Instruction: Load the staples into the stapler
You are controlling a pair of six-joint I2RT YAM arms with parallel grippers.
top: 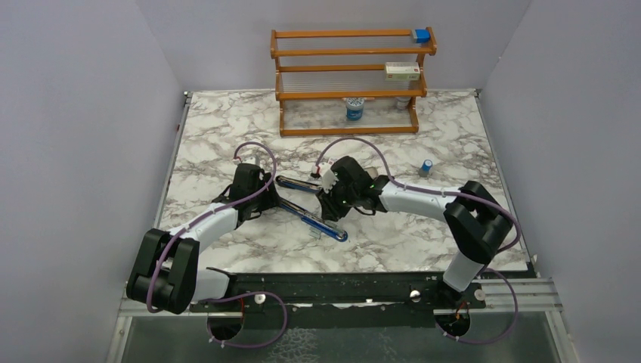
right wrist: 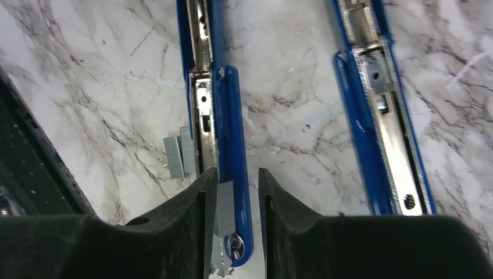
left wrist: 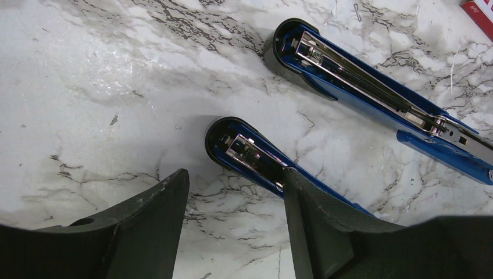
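Observation:
The unfolded blue stapler (top: 302,214) lies diagonally on the table, its magazine exposed. My left gripper is open at the stapler's head end (left wrist: 232,136), one finger overlapping the stapler's edge in the left wrist view. Over the other end, my right gripper stands part open with a clear gap between its fingers. A grey staple strip (right wrist: 226,206) sits on the stapler beside the left-hand fingertip; whether they touch, I cannot tell. Another strip (right wrist: 217,256) shows lower down, partly hidden. Two loose strips (right wrist: 174,157) rest on the table beside the stapler.
A second opened blue stapler (left wrist: 372,87) lies roughly parallel, farther back. A red box (left wrist: 481,17) is at the left wrist view's corner. A wooden rack (top: 348,131) stands at the back, and a small blue-capped item (top: 426,165) at right. The table's right side is mostly clear.

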